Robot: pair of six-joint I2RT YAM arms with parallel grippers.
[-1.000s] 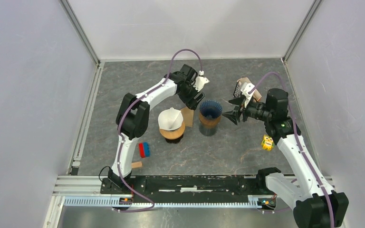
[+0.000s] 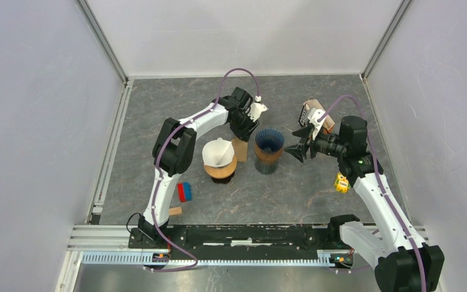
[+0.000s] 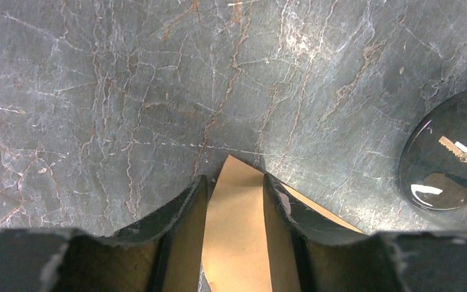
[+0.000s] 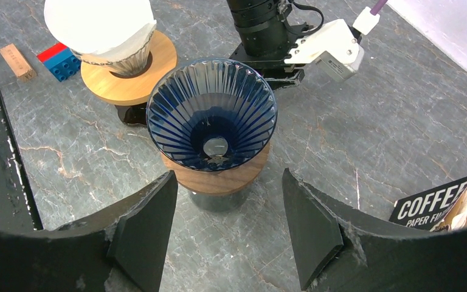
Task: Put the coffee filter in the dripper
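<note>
A brown paper coffee filter (image 2: 240, 150) lies on the table between the two stands. Down at its far end is my left gripper, part open. In the left wrist view the filter's corner (image 3: 237, 210) shows between the fingers, with the right finger overlapping its edge; whether they touch it I cannot tell. The blue ribbed glass dripper (image 4: 213, 115) sits empty in a wooden collar on a clear glass vessel (image 2: 266, 166). Facing it from the right, my right gripper stands open with its fingers apart and nothing gripped.
Left of the dripper, another wooden-collared stand (image 2: 220, 171) carries a white filter (image 2: 217, 152). A coffee filter box (image 4: 432, 204) stands at the back right. A red-and-blue block (image 2: 184, 191), a wooden block (image 2: 175, 211) and a yellow toy (image 2: 342, 183) lie nearer the front.
The left arm has come down and slightly to the right, bringing its gripper to the brown filter's far end. The right arm, filter and dripper look nearly unchanged.
</note>
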